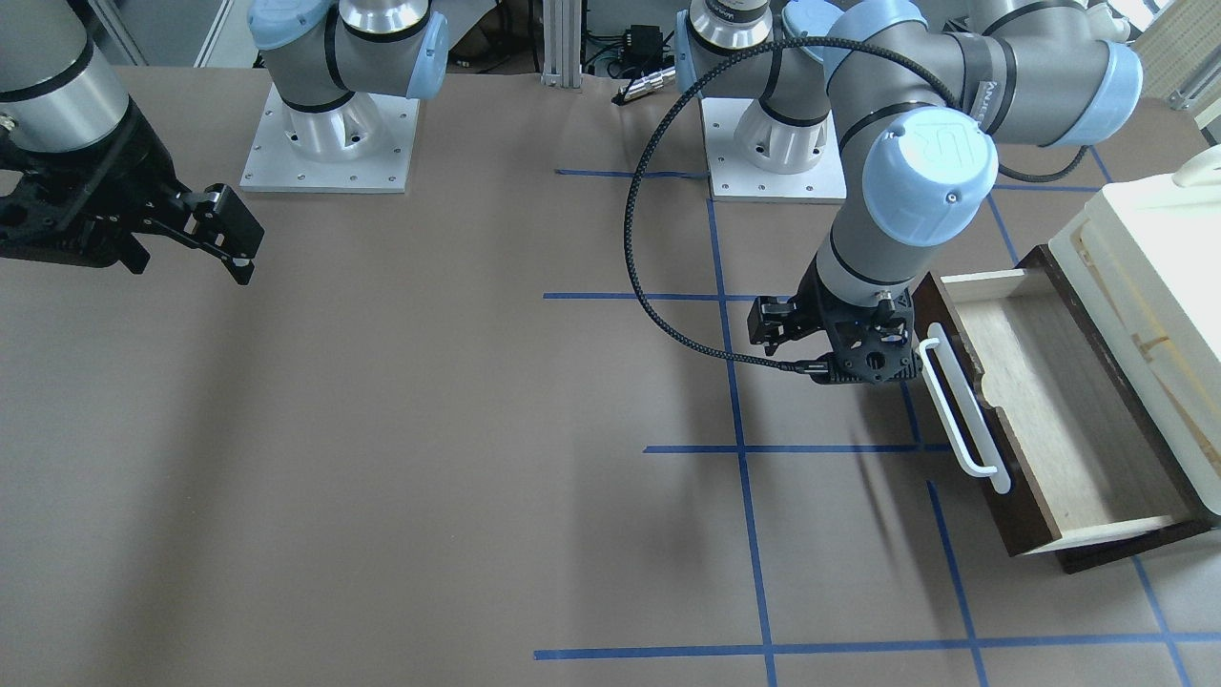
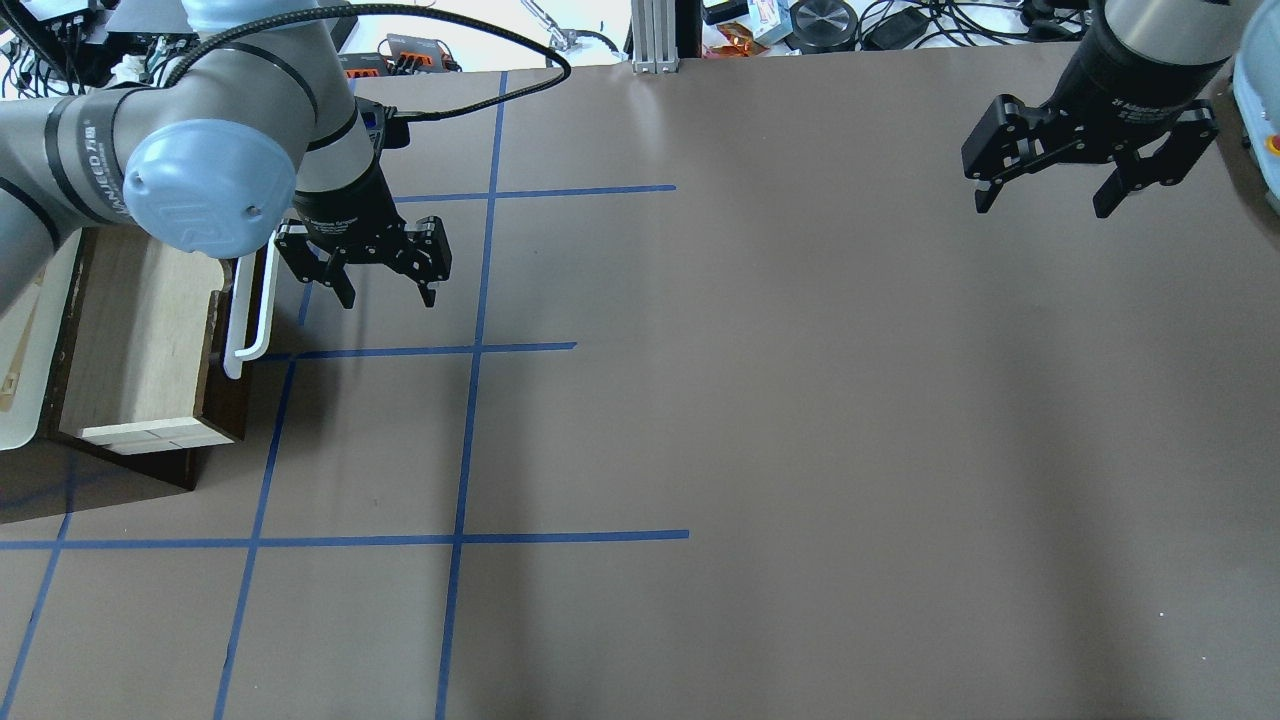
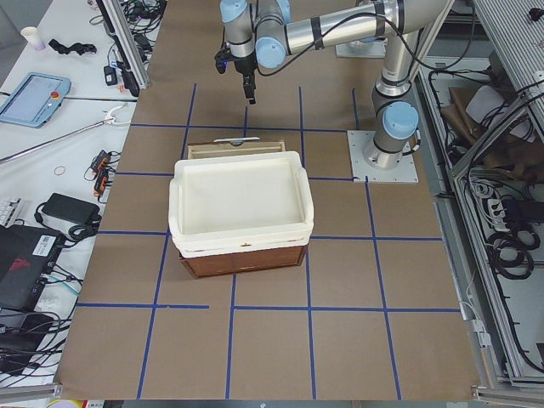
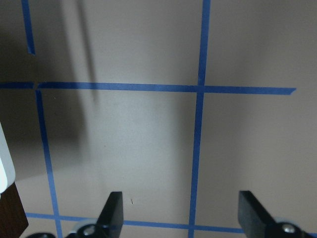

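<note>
My gripper [image 1: 790, 338] hangs over the taped floor beside the drawer's white handle [image 1: 962, 418], its fingers apart and empty; in the top view the gripper [image 2: 385, 295] sits just right of the handle [image 2: 252, 306]. In the left wrist view both fingertips of the open gripper frame bare floor with blue lines, and part of the handle shows at the left edge. The wooden drawer [image 1: 1070, 424] stands pulled out and empty, with a cream open-topped tray [image 3: 240, 204] over the cabinet.
A second arm's gripper [image 1: 195, 235] hangs at the far left in the front view. Other arm bases stand at the back. The floor left of the drawer is clear.
</note>
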